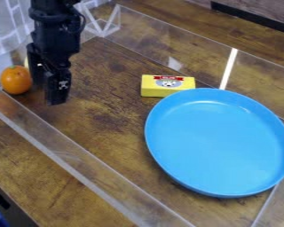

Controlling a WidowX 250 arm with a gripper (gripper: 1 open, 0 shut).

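Observation:
My black gripper (50, 90) is low at the upper left, its open fingers pointing down close to the table, just right of an orange fruit (14, 79). A pale round object behind the fruit is mostly hidden by the arm. Whether anything sits between the fingers is hard to tell.
A yellow box (167, 85) with a red label lies right of centre. A large blue plate (218, 140) fills the lower right. Clear plastic walls edge the wooden table (121, 160); the middle and lower centre are bare.

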